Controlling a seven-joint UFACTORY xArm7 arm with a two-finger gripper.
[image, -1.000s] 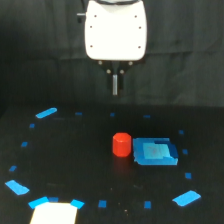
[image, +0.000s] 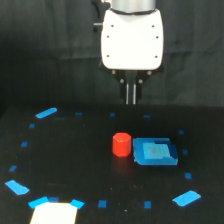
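A small red block (image: 122, 145) stands on the black table near the middle of the view. Just right of it sits a shallow blue tray (image: 172, 160) with a lighter blue patch (image: 155, 151) inside. My gripper (image: 131, 98) hangs above and beyond both, pointing down, with a narrow gap between its two thin fingers and nothing visible in it. Clear space separates the fingertips from the red block.
Blue tape strips lie on the table at left (image: 17, 187), far left (image: 46, 113) and right (image: 186, 198). A pale object (image: 54, 213) shows at the bottom left edge. Small blue marks dot the dark surface, and much of it is bare.
My gripper has shifted right and a little lower. Its fingers, close together before, now show a gap. The red block and tray have stayed put.
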